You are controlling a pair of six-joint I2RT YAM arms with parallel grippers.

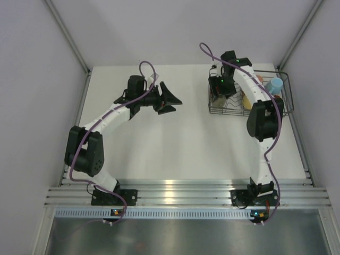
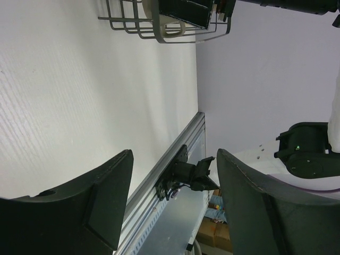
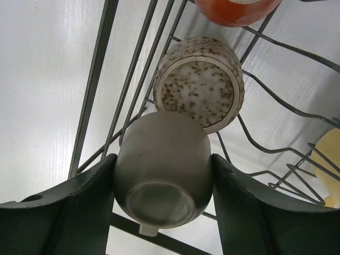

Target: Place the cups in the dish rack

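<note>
In the right wrist view a grey-beige cup (image 3: 164, 154) is upside down, its base towards the camera and a bit of handle showing below. My right gripper is shut on its sides, inside the left end of the wire dish rack (image 1: 234, 112). Touching or overlapping it is a speckled cup (image 3: 199, 90) standing in the rack, with an orange-red cup (image 3: 236, 10) beyond. A blue cup (image 1: 274, 85) and a yellow cup (image 3: 329, 156) sit further right in the rack. Over the bare table, my left gripper (image 1: 174, 101) stands open and empty.
The table's left and middle (image 1: 159, 143) are clear. Rack wires (image 3: 95, 74) run close beside the right gripper. The right arm (image 1: 263, 125) crosses over the rack's front edge and hides part of its contents.
</note>
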